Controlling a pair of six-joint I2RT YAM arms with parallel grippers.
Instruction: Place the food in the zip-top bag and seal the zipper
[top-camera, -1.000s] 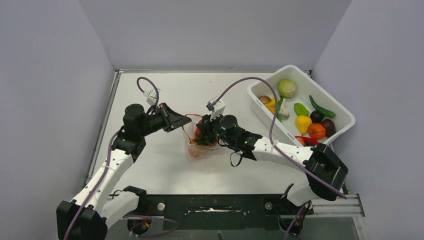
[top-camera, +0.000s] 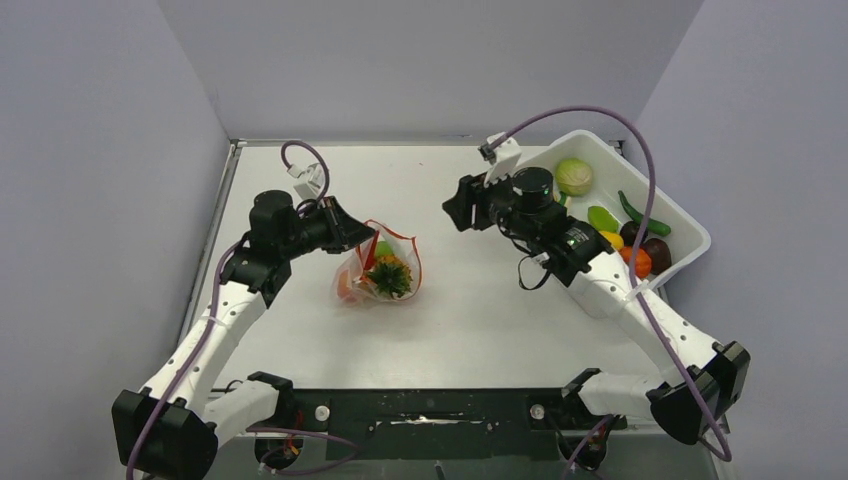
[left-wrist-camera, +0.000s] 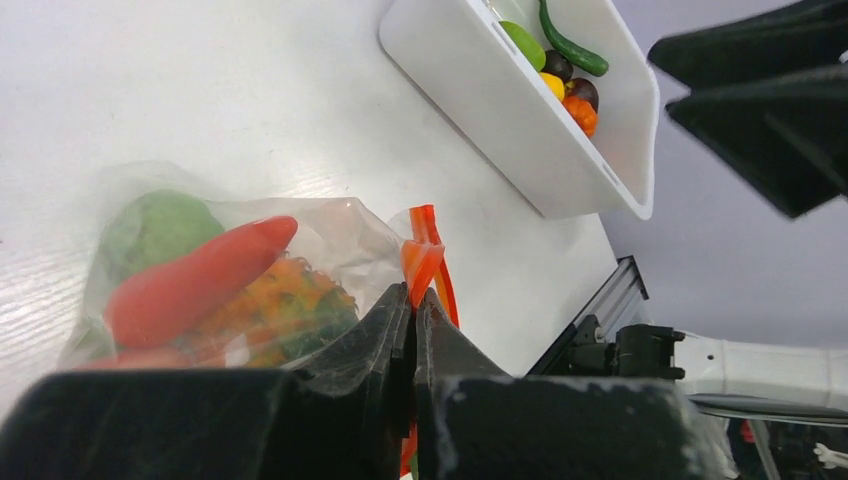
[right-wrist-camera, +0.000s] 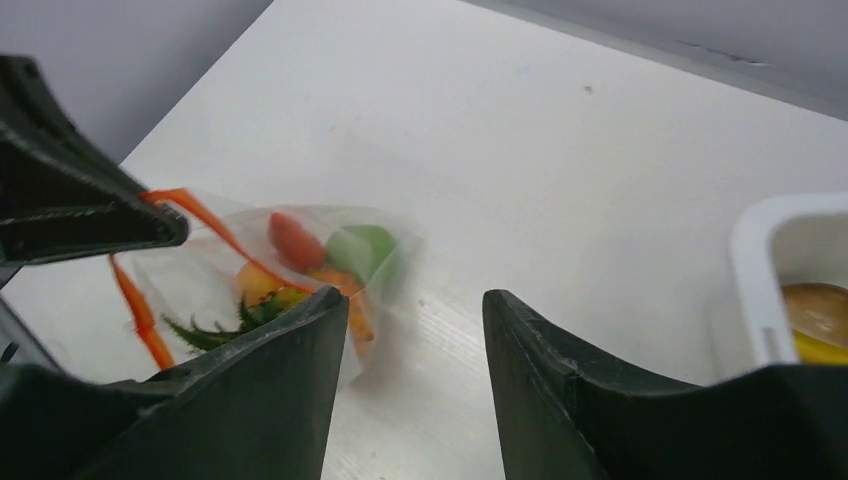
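The clear zip bag (top-camera: 350, 283) with an orange-red rim stands on the table, its mouth open. Inside are a red pepper (left-wrist-camera: 200, 280), a round green item (left-wrist-camera: 163, 232), orange pieces and a spiky green top (top-camera: 390, 279). My left gripper is shut on the bag's orange rim (left-wrist-camera: 422, 268), pinching one side of the mouth. To the right of the bag, above the table, my right gripper is open with nothing between its fingers.
A white bin (top-camera: 697, 240) at the right holds a cabbage (top-camera: 574, 177), a green pepper (top-camera: 643, 208), an orange vegetable (top-camera: 634, 261) and other foods. The right arm covers part of it. Bare table (top-camera: 430, 340) lies in front of and behind the bag.
My right gripper has left the bag, moving right and toward the back, near the bin. The spiky green top now sits in the bag. The left gripper has barely moved.
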